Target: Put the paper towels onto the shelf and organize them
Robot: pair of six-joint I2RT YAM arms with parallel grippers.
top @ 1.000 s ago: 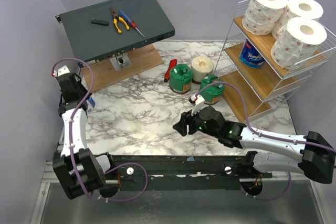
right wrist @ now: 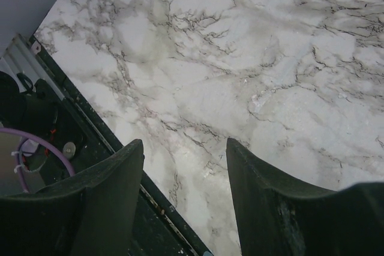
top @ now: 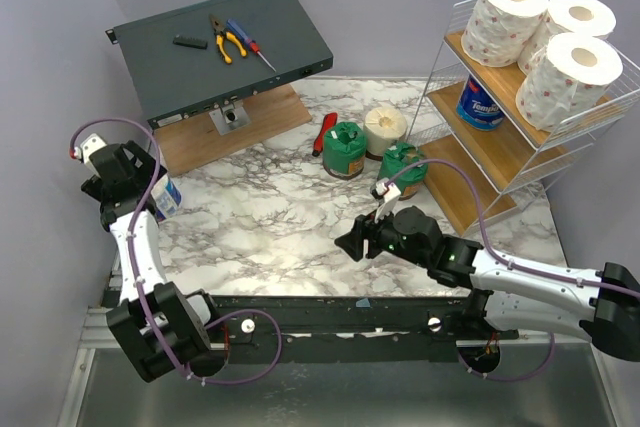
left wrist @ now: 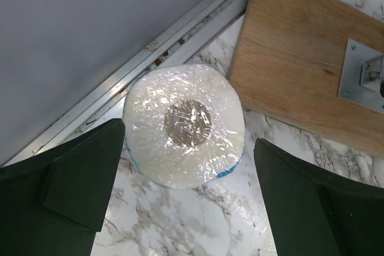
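On the marble table at the far left stands a plastic-wrapped roll (top: 166,197), partly covered by the left arm in the top view. The left wrist view looks down on the wrapped roll (left wrist: 207,91) and its dark core. My left gripper is open above it, a finger to either side, not touching as far as shows. Over bare table near the middle, my right gripper is partly open and empty. Three white paper towel rolls (top: 503,22) stand on the top board of the shelf (top: 480,142); a blue-labelled roll (top: 479,105) sits one level lower.
Two green-wrapped rolls (top: 345,151), a cream roll (top: 384,128) and a red tool (top: 324,132) lie at the back centre. A dark raised platform (top: 220,47) bears pliers and a screwdriver. The table's middle is clear.
The left arm has moved to the left and a bit toward the front, uncovering more of the wrapped roll. My right gripper has shifted slightly to the right.
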